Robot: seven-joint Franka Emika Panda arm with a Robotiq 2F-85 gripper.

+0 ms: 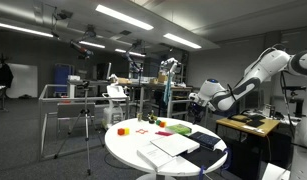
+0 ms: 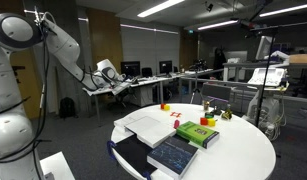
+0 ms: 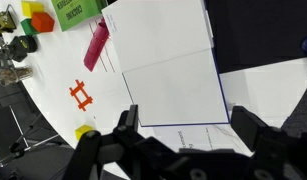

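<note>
My gripper hangs above the round white table, its two dark fingers wide apart and nothing between them in the wrist view. Under it lies a flat white two-panel board or case with a dark blue edge. A green book and a dark pink object lie beyond its upper left side. An orange hash-shaped piece rests on the table to the left. In exterior view 2, a dark flat book or box lies in front of the white board.
Small coloured blocks stand near the table's far edge, with a yellow one apart from them. A tripod stands beside the table. Bare white tabletop shows on the right in exterior view 2.
</note>
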